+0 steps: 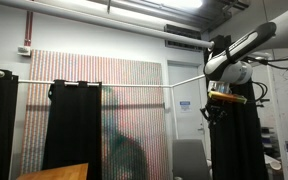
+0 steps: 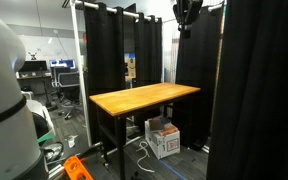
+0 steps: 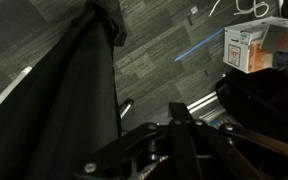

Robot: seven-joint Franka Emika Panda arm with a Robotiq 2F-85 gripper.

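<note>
My gripper [image 1: 213,114] hangs high in the air from the white arm [image 1: 229,70] at the right of exterior view 1, in front of a black curtain. In exterior view 2 it shows as a dark shape at the top edge, above and beyond the wooden table [image 2: 149,98]. The wrist view has its dark fingertips [image 3: 178,110] close together at the bottom middle. The gripper is shut, and nothing shows between its fingers. Its surroundings there are the floor and a black curtain [image 3: 59,100]; no object is near the fingertips.
The bare tabletop appears as a wooden edge [image 1: 59,172] at lower left. Black curtains [image 2: 254,90] stand close by. Beneath the table sits a cardboard box [image 2: 162,143]; cables [image 2: 144,158] lie on the floor. A grey chair [image 1: 191,158] stands behind.
</note>
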